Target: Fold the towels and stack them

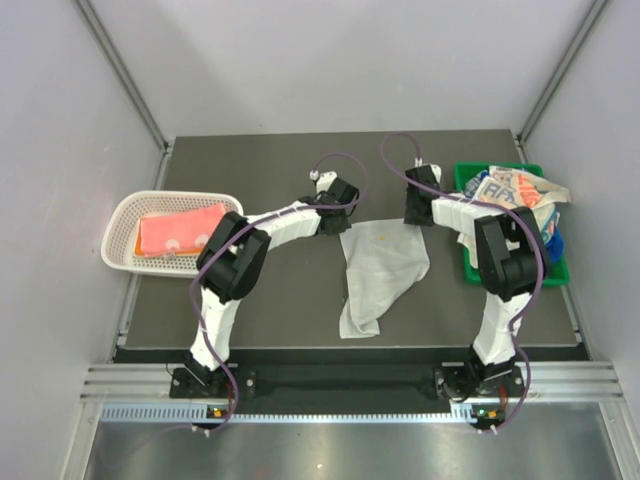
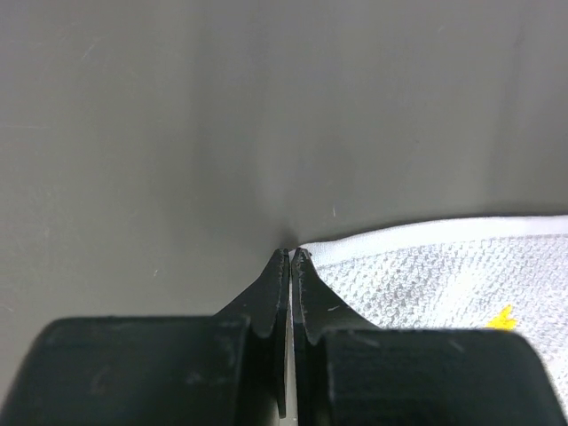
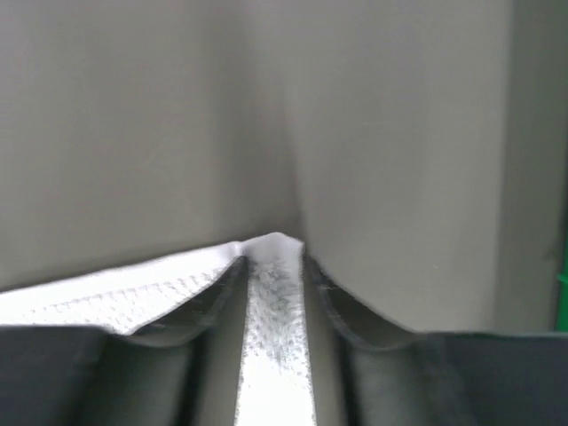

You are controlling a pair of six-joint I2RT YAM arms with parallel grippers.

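Observation:
A white towel point(image 1: 380, 275) lies spread on the dark table, its far edge straight and its near end narrowed and crumpled. At its far left corner my left gripper point(image 1: 343, 231) is shut, and in the left wrist view the corner of the towel point(image 2: 417, 266) is pinched at the fingertips point(image 2: 303, 266). My right gripper point(image 1: 414, 221) is at the far right corner. The right wrist view shows its fingers point(image 3: 232, 284) apart, with that corner of the towel point(image 3: 275, 266) lying between them.
A white basket point(image 1: 118, 232) on the left holds folded red and orange cloth point(image 1: 180, 232). On the right, a green bin point(image 1: 475, 272) is heaped with crumpled towels point(image 1: 510, 200). Bare table point(image 1: 290, 310) shows left of the towel.

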